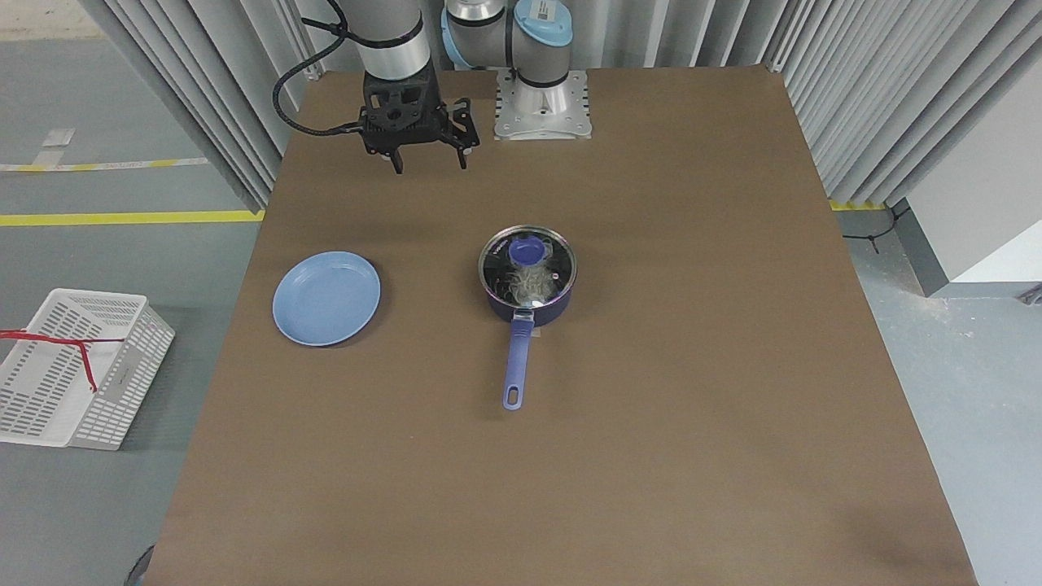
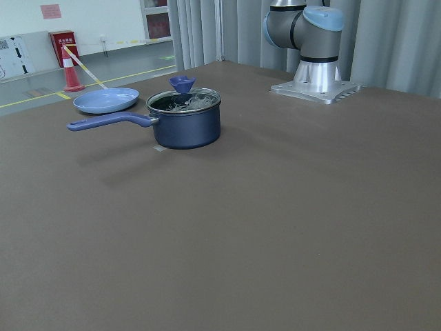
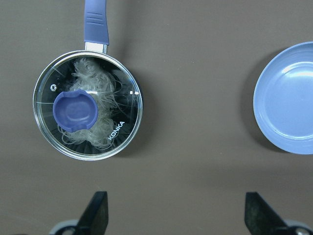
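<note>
A blue saucepan [image 1: 527,283] stands on the brown table, its handle [image 1: 518,361] pointing toward the front, covered by a glass lid with a blue knob [image 3: 75,110]. Pale stringy contents show through the glass. A light blue plate [image 1: 326,298] lies apart from the pan, to its left in the front view and to its right in the wrist view. My gripper [image 1: 430,162] hangs over the back of the table, behind pan and plate, open, its two black fingers wide apart at the bottom of the wrist view with nothing between them.
The robot's mounting plate [image 1: 542,122] sits at the back edge of the table [image 1: 684,410]. The front and right of the tabletop are clear. A white basket [image 1: 127,381] is on the floor beyond the table's left edge. Grey curtains line the back.
</note>
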